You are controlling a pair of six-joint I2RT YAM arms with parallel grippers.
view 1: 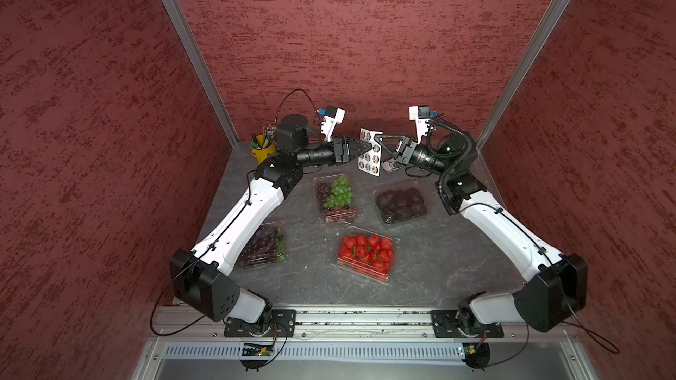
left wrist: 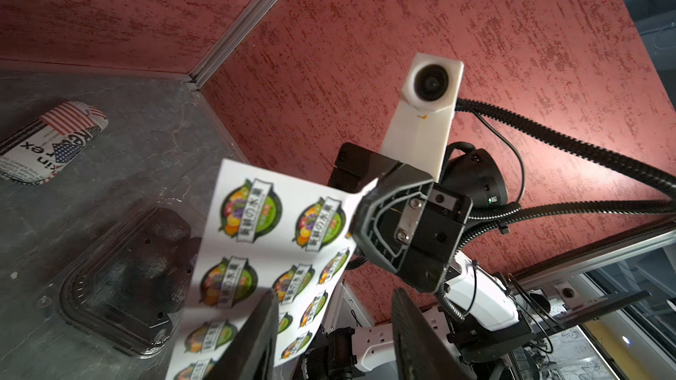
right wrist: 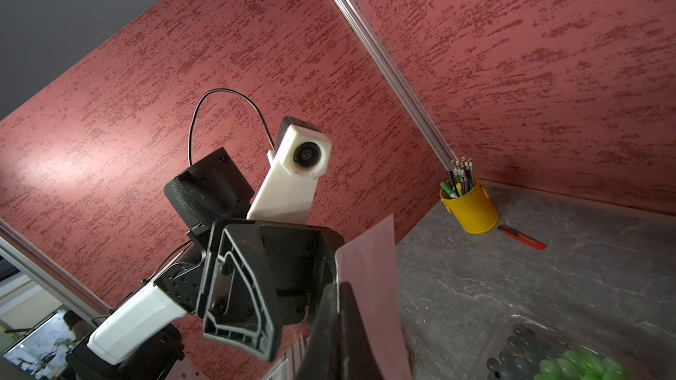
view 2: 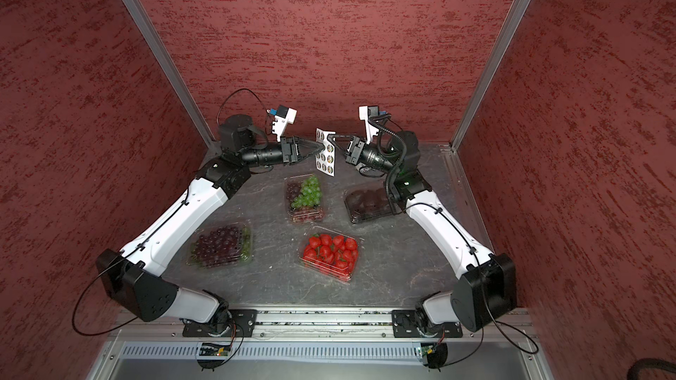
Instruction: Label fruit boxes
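Note:
A white sheet of round fruit labels hangs upright above the table's middle, slightly bent. My right gripper is shut on its upper edge at the right. At the sheet's left side, my left gripper stands open, fingers apart with nothing gripped; part of the sheet shows behind and between them. Below sit clear boxes: red and green grapes, dark round fruit, red tomatoes, and dark grapes at front left, partly under the left arm in the top left view.
A yellow bucket of pens stands in the back left corner, a red cutter beside it. Behind the dark fruit lies a printed packet. The front right of the table is bare.

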